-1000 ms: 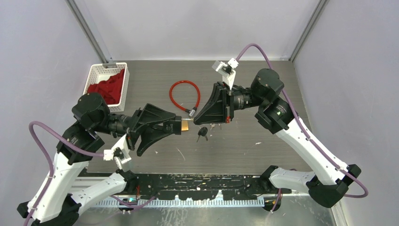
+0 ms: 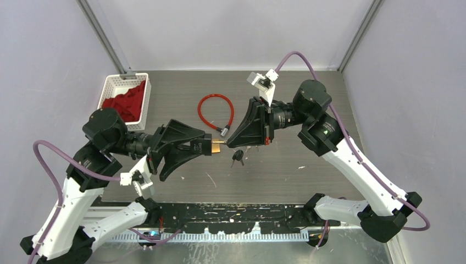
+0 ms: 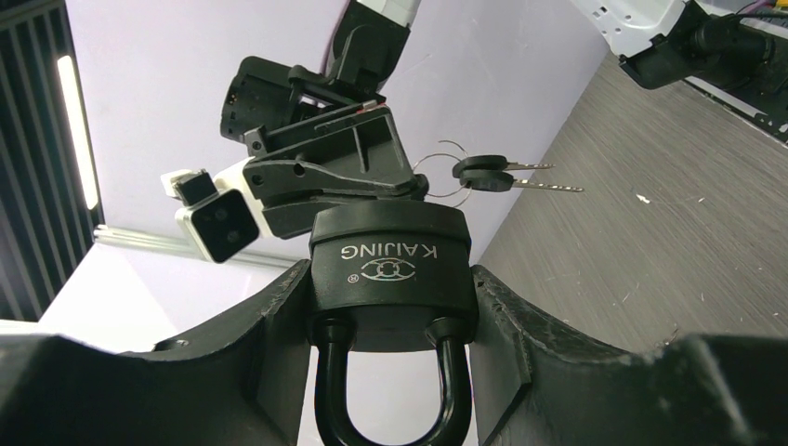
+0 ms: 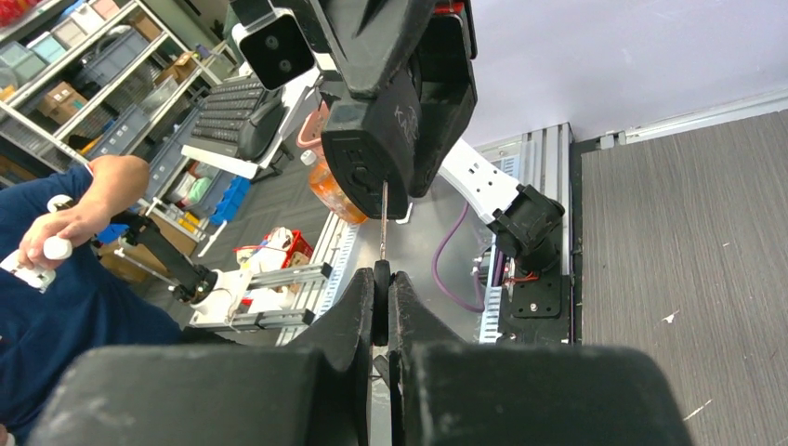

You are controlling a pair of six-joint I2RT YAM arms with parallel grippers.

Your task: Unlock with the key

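Observation:
Held up in my left gripper is a black padlock [image 3: 390, 265] with "KAIJING" on its body, its shackle closed as far as shows. My right gripper [image 2: 228, 144] is shut on a key [image 4: 383, 232] by its black head. In the right wrist view the key's thin blade reaches up to the padlock's [image 4: 362, 163] end face, tip at the keyhole; how deep it sits I cannot tell. Other keys [image 3: 488, 173] dangle on a ring beside the right fingertips.
A red cable lock [image 2: 217, 96] lies on the table behind the grippers. Under them is a yellow padlock-like block [image 2: 216, 147], partly covered. At the back left stands a white basket [image 2: 145, 104] with red cloth. The table's right side is clear.
The left gripper and padlock have hardly moved.

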